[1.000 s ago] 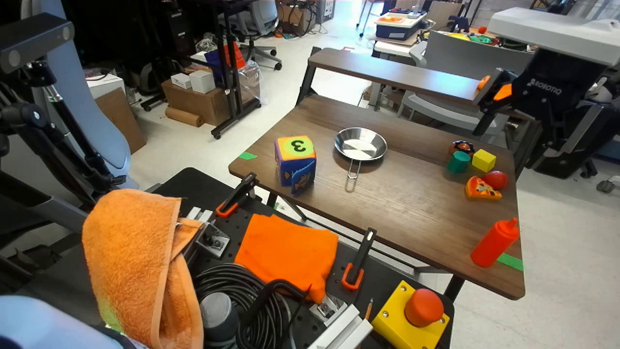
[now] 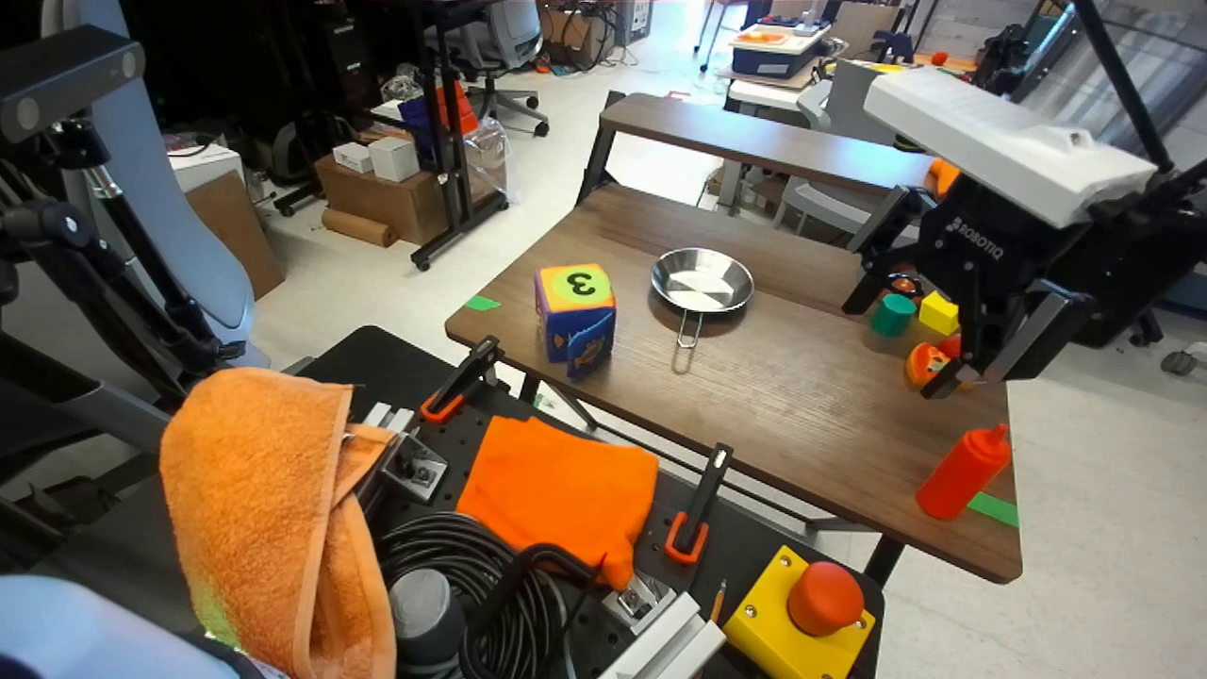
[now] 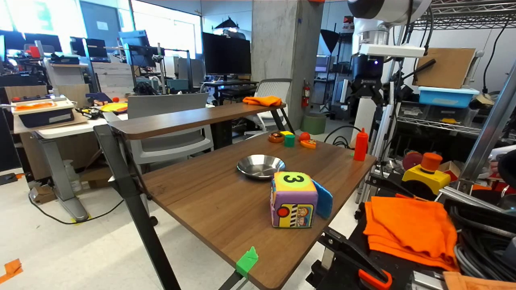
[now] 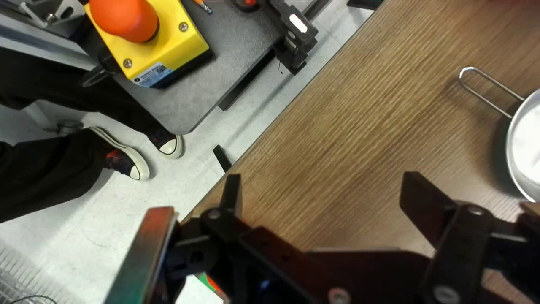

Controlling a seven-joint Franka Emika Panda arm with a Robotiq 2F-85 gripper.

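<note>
My gripper (image 2: 894,353) is open above the right end of the brown table (image 2: 792,407), and nothing shows between its fingers. In the wrist view the gripper spans bare wood, with the steel pan (image 4: 526,147) partly in sight at the right edge. Behind the gripper in exterior view 1 stand a green cylinder (image 2: 893,316), a yellow block (image 2: 937,312) and a pizza slice toy (image 2: 924,363), partly covered by a finger. A red squeeze bottle (image 2: 964,471) stands upright at the near right corner. A soft number cube (image 2: 576,318) sits at the left.
A raised shelf (image 2: 747,138) runs along the table's back. On the adjoining black cart lie an orange cloth (image 2: 560,488), clamps, cables and a yellow box with a red button (image 2: 805,617). The middle of the table holds the steel pan.
My gripper has come down and to the left in exterior view 1, now covering part of the toy group at the table's right end. The objects on the table have not moved.
</note>
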